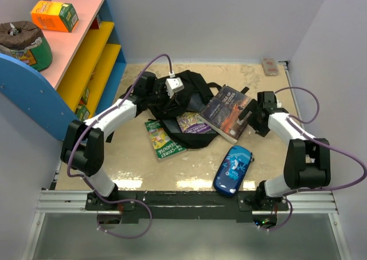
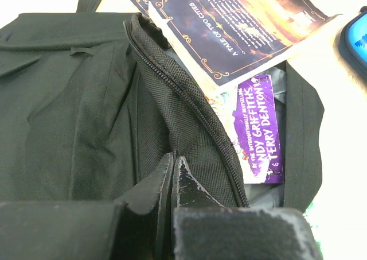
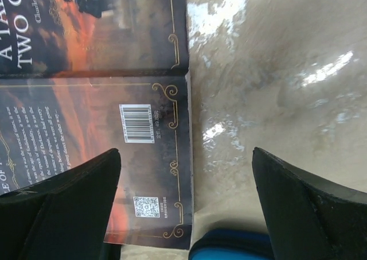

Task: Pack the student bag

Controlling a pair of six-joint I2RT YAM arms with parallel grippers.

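The black bag [image 1: 198,139] lies spread on the table with its mouth toward the front. My left gripper is shut on the fabric beside the bag's zip edge. A purple-covered book [image 2: 259,128] lies inside the opening. A dark book [image 1: 225,112], A Tale of Two Cities, lies partly over the bag's right side. Open and empty, my right gripper is above that book's right edge, one finger [image 3: 94,185] over the cover and the other over bare table. A blue pencil case [image 1: 233,169] lies in front. Partly under the bag is a green book [image 1: 163,139].
A small box [image 1: 269,66] stands at the back right corner. Shelves [image 1: 86,65] rise at the left. The table [image 1: 275,151] is bare to the right of the pencil case and along the front left.
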